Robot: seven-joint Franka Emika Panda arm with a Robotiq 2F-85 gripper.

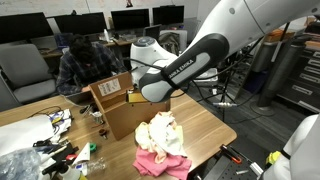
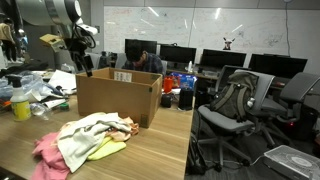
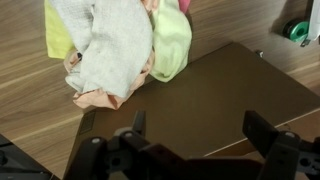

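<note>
My gripper is open in the wrist view, its two dark fingers wide apart with nothing between them. In exterior view 2 the gripper [image 2: 88, 64] hangs above the left part of a cardboard box [image 2: 120, 97]. A brown panel of the box [image 3: 190, 100] fills much of the wrist view below the fingers. Close by on the table lies a heap of cloths: a whitish towel [image 2: 88, 137], a yellow cloth [image 2: 108, 149] and a pink cloth [image 2: 50, 158]. The inside of the box is mostly hidden.
Small tools and loose parts clutter the table left of the box, near a plastic bag [image 1: 20, 164]. A yellowish bottle [image 2: 20, 103] stands at the table's left. Bare wood [image 2: 165, 150] shows right of the cloths. A person [image 1: 85, 65] sits behind the box.
</note>
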